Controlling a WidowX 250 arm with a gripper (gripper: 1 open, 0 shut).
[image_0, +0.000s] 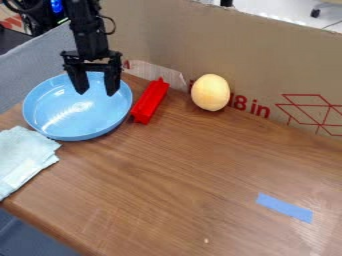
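Observation:
My black gripper (95, 84) hangs over the back part of a light blue round plate (74, 112) at the left of the camera view. Its two fingers point down and stand apart, with nothing seen between them. Nothing lies on the visible part of the plate. Just right of the plate lies a red elongated object (151, 101), and farther right a pale yellow-orange oval object (210, 92) rests near the cardboard wall.
A pale folded cloth (20, 160) lies at the left front edge of the wooden table (174, 200). A strip of blue tape (285, 208) is at the right. A cardboard wall (281, 60) closes the back. The middle and front are otherwise clear.

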